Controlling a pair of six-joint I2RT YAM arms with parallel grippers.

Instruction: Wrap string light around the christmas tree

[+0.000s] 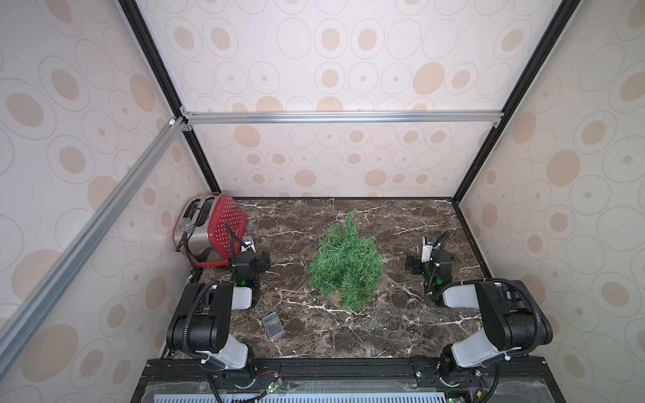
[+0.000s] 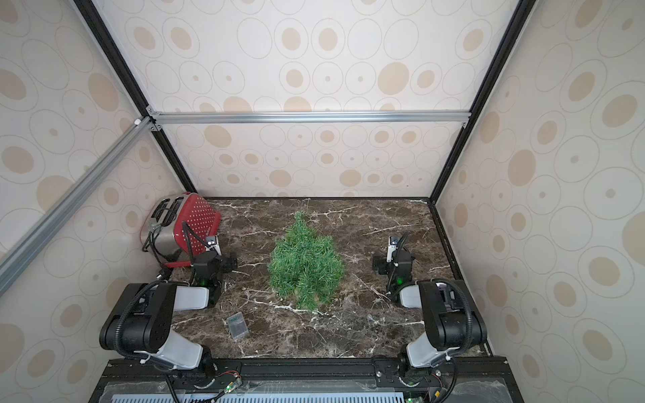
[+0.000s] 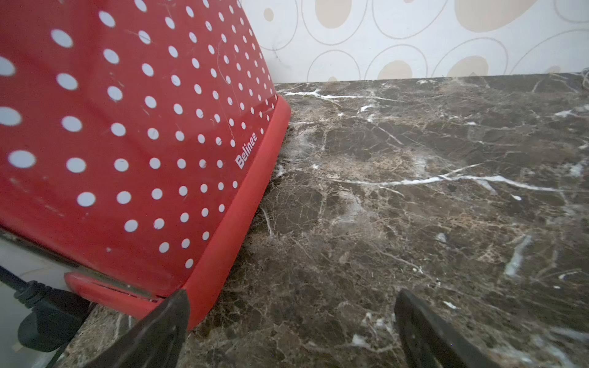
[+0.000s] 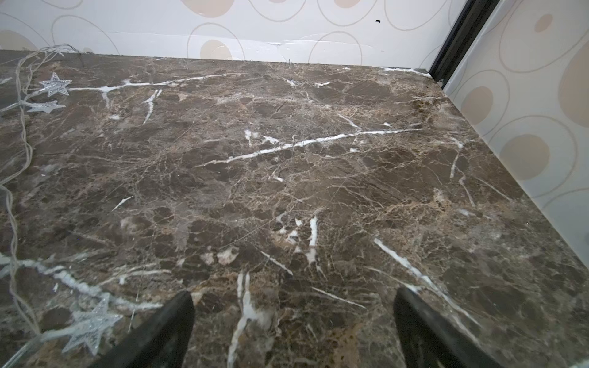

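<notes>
A bushy green Christmas tree (image 1: 348, 265) stands upright mid-table, between my two arms. Clear star-shaped lights (image 4: 92, 323) on a thin clear wire (image 4: 24, 144) lie on the tabletop along the left side of the right wrist view; the rest of the string is hard to make out from above. Left of the tree, beside the toaster, my left gripper is open and empty over bare marble. Right of the tree, my right gripper is open too, nothing between its fingers, with the star lights off to its left.
The red dotted toaster (image 3: 153, 122) stands close to my left gripper, its plug (image 3: 52, 312) and cable beside it. A small clear box (image 1: 273, 325) lies at the front left. Bare marble (image 4: 343, 184) stretches around the right gripper.
</notes>
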